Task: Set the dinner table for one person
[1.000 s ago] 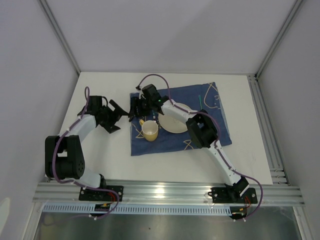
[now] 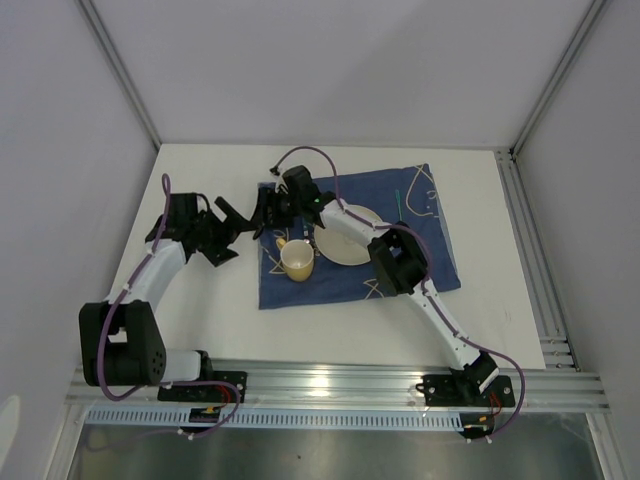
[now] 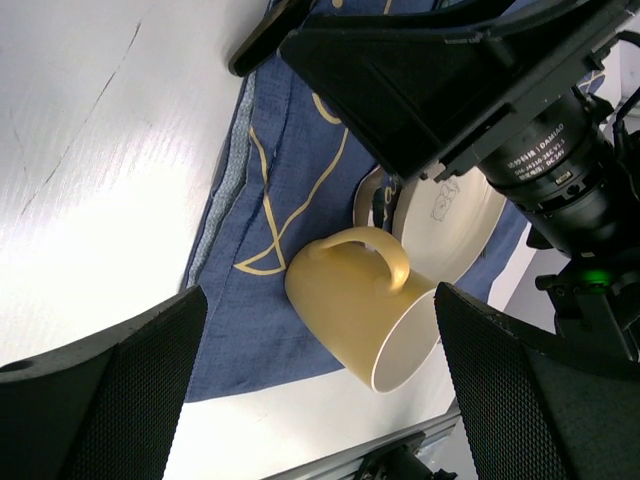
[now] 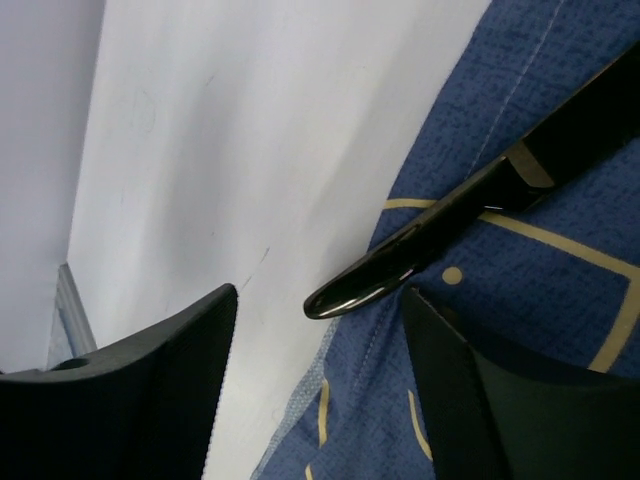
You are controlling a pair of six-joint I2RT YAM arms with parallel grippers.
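A blue placemat [image 2: 330, 288] lies on the table with a cream plate [image 2: 343, 245] and a yellow mug [image 2: 298, 260], handle to the left. My right gripper [image 2: 272, 210] is over the mat's left edge; in its wrist view, a black-handled utensil [image 4: 420, 240] lies across that edge just beyond the parted fingertips [image 4: 210, 330], nothing seen between them. My left gripper [image 2: 235, 230] stands open left of the mat. In the left wrist view, the right gripper hangs above the mat beside the mug, and the left fingers frame the mug's near side.
A green thin item [image 2: 399, 205] lies on the mat right of the plate. The table [image 2: 485, 230] is bare on the right and along the front. Walls enclose the back and sides.
My left arm has shifted slightly leftward at its base. The mat and mug sit very slightly further left; the right gripper has moved a few pixels left.
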